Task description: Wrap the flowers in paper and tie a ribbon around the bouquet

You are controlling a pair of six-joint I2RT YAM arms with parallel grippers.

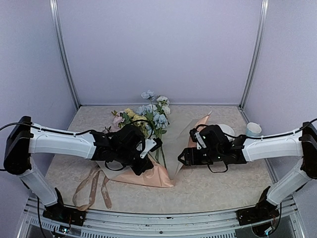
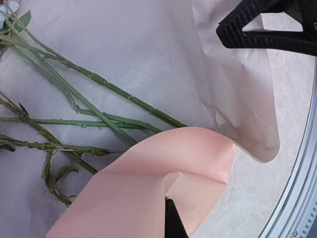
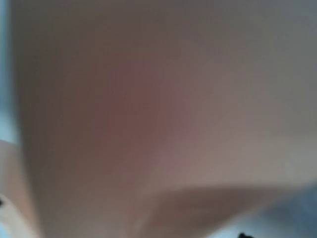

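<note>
The fake flowers [image 1: 159, 120], blue, white, yellow and pink, lie at the table's middle with their stems [image 2: 106, 87] toward the front. Under them spreads the wrapping paper [image 1: 171, 144], grey-white inside and peach outside. At its front edge, my left gripper [image 1: 147, 167] is shut on the paper's folded peach flap [image 2: 148, 183], which covers the stem ends; the flap hides one finger. My right gripper [image 1: 184, 157] stands open beside the paper's right side, its fingers [image 2: 242, 37] apart. Blurred paper fills most of the right wrist view. A peach ribbon [image 1: 88, 188] lies front left.
A white bowl [image 1: 227, 130] sits behind my right gripper, partly hidden by it. At the right back is a pale cup [image 1: 253, 129]. The front right of the table [image 1: 228, 188] is clear.
</note>
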